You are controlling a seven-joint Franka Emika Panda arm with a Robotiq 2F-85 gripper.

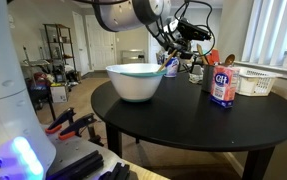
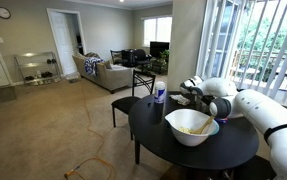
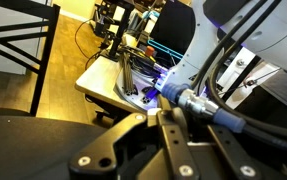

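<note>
A white bowl (image 1: 133,88) with a greenish inner rim stands at the left part of the dark round table. A wooden utensil (image 2: 205,127) leans in it, its handle slanting up over the rim. Above and behind the bowl's right side, my gripper (image 1: 186,48) is partly hidden by my own arm. The dark fingers of the gripper show in the wrist view, facing back towards the robot's base. Whether anything lies between the fingers is not clear.
A red and blue container (image 1: 223,86) stands upright at the table's right, near a white basket (image 1: 258,82). Several other items crowd the far side. The front of the table (image 1: 198,125) is bare.
</note>
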